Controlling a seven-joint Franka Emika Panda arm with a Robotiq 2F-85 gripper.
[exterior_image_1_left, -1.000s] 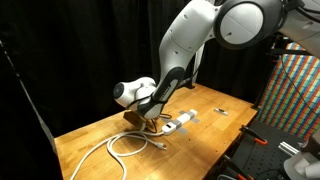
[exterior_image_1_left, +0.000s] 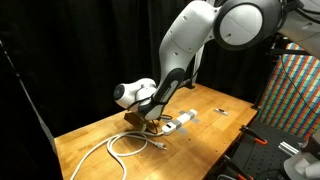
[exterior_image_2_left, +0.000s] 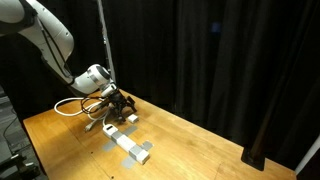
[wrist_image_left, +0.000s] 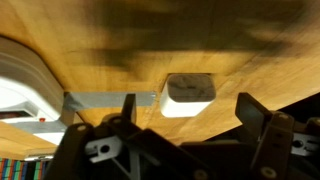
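A small white block (wrist_image_left: 188, 94) lies on the wooden table, centred between my gripper's two spread fingers in the wrist view. My gripper is open and points down over it, with no finger seen touching it. From the second exterior view, the block (exterior_image_2_left: 132, 118) shows just beside the gripper (exterior_image_2_left: 118, 107). In the first exterior view my gripper (exterior_image_1_left: 150, 124) hangs low over the table behind the cable, and the block cannot be made out there.
A white power strip (exterior_image_2_left: 126, 143) lies close by, over grey tape (wrist_image_left: 85, 100). Its white cable (exterior_image_1_left: 98, 148) loops across the table, with a plug (exterior_image_1_left: 160, 145) near the strip. A small object (exterior_image_1_left: 220, 111) lies farther right. Free table (exterior_image_2_left: 200, 140) spreads right in the second exterior view.
The arm's wrist and hand have shifted slightly in the first exterior view. Power strip and cable look unmoved.
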